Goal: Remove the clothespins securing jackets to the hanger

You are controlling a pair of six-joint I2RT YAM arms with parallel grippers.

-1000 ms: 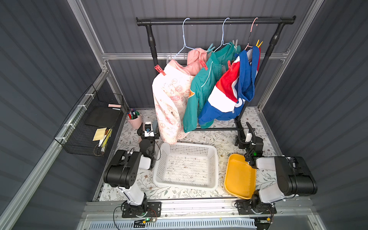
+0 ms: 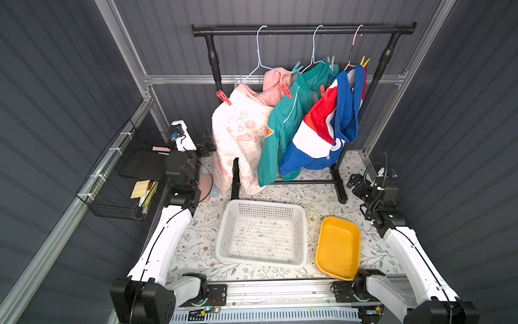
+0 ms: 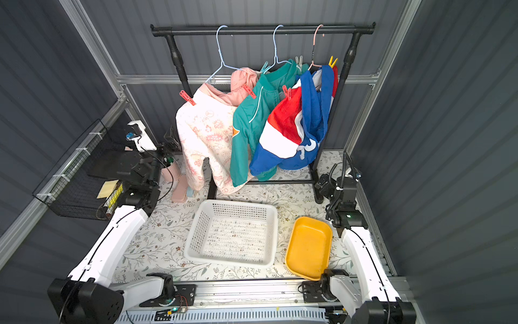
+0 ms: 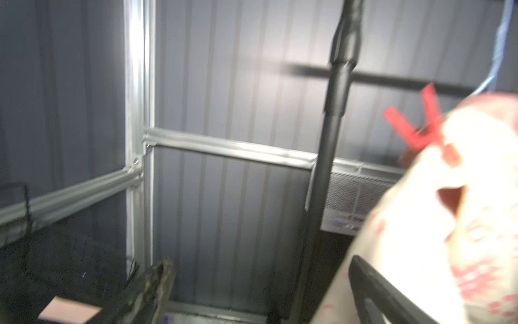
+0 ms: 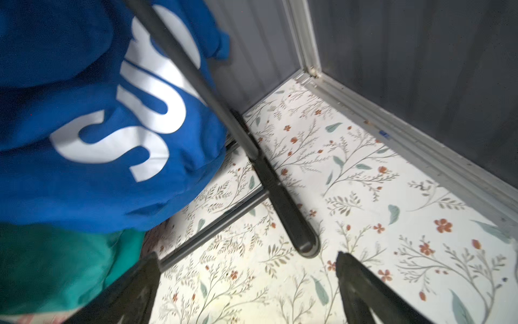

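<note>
Three jackets hang on hangers: a pink floral one [image 2: 240,135], a teal one [image 2: 280,135] and a blue-red-white one [image 2: 313,151]. Red clothespins [image 2: 224,97] sit on their shoulders, with teal, grey and yellow pins [image 2: 364,61] behind. My left gripper [image 2: 205,147] is open beside the pink jacket, below its red pin; in the left wrist view that pin [image 4: 412,135] is at upper right. My right gripper [image 2: 356,183] is open, low at the right of the rack, facing the blue jacket [image 5: 86,189].
A black rack [image 2: 302,29] carries the hangers. A white basket [image 2: 261,259] and a yellow tray [image 2: 337,248] stand on the floor in front. A wire basket [image 2: 108,199] hangs on the left wall.
Both arms have stretched forward; my left gripper has risen and moved back beside the pink jacket, and my right gripper has shifted rightward and slightly up.
</note>
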